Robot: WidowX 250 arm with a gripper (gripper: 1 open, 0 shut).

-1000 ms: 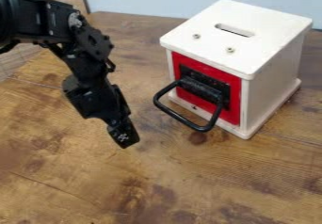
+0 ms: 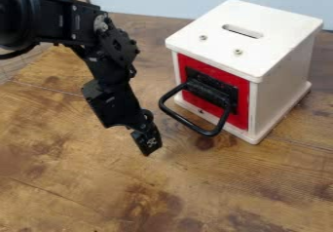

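A white wooden box (image 2: 279,51) with a slot and two bolts on top stands on the right. Its red front panel (image 2: 197,69) carries a black fitting with a black loop handle (image 2: 193,124) sticking out toward the lower left. My black gripper (image 2: 143,136) points down at the wooden table, left of the handle and apart from it. Whether its fingers are open or shut is hard to make out.
The wooden table (image 2: 156,197) is clear in front and to the left of the box. A pale wall runs behind.
The gripper has shifted a little to the right, toward the handle, and its wrist has tilted slightly. The box and handle have not moved.
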